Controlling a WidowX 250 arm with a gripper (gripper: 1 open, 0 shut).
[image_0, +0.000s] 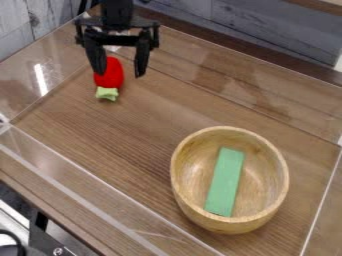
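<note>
My gripper (118, 42) is at the upper left, its dark fingers spread open above and around a red object (110, 73). A small pale green piece (106, 93) sits just below the red one. Whether the fingers touch the red object is unclear.
A round wooden bowl (191, 200) at the lower right holds a green rectangular block (226, 180). The middle and upper right of the wooden table (241, 70) are bare. Something white, partly hidden, lies behind my gripper.
</note>
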